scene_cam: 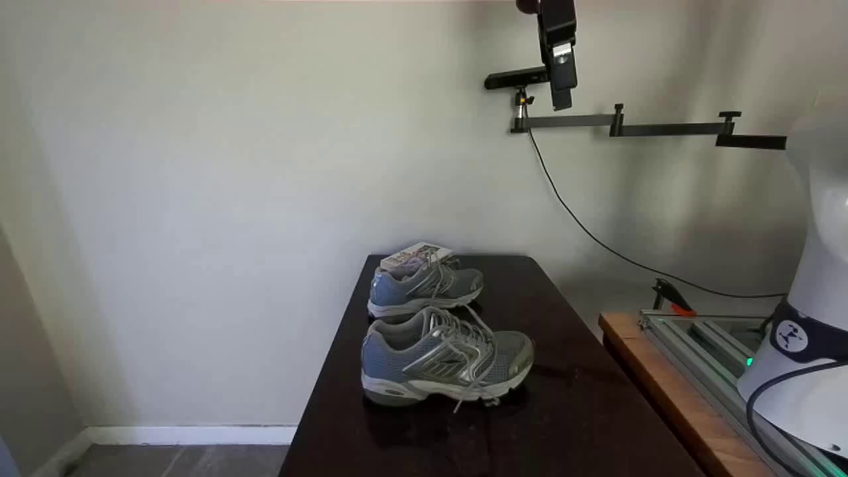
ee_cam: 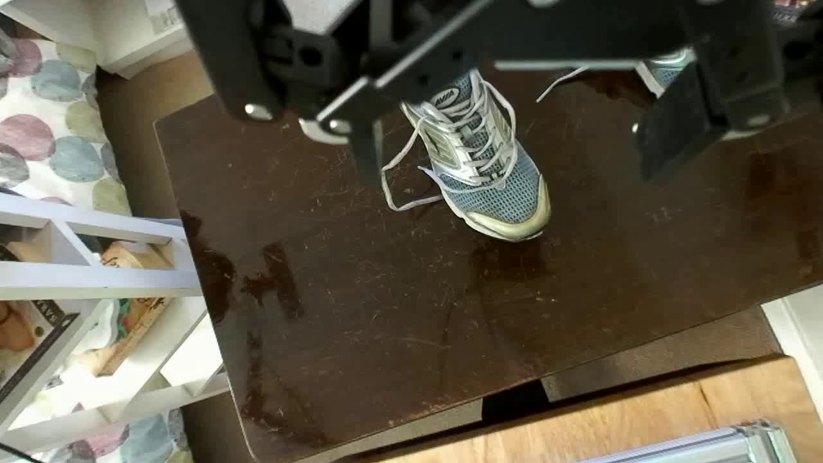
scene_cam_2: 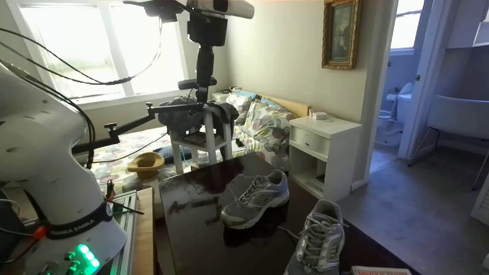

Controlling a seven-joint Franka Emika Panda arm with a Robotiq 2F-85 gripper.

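Note:
Two grey-blue running shoes stand upright, apart, on a dark table point(scene_cam: 572, 421). The shoe nearer in exterior view 1 point(scene_cam: 445, 358) has a loose lace dangling over its side. From above, in the wrist view, this shoe point(ee_cam: 486, 162) points its toe toward the wooden bench, its heel hidden by the gripper's body. The other shoe point(scene_cam: 425, 290) stands close to a book; only a bit of it point(ee_cam: 667, 73) shows in the wrist view. High above the table hangs my gripper, open, fingers wide apart and nothing between them; exterior view 2 also has the gripper point(scene_cam_2: 202, 94).
A book point(scene_cam: 417, 256) lies on the table beside the farther shoe. Bare tabletop point(ee_cam: 370, 308) spreads between the shoes and the wooden bench point(ee_cam: 617, 401). A camera on a jointed black bracket point(scene_cam: 668, 130) reaches out near the wall. A white stand point(scene_cam_2: 208, 137) is beyond the table.

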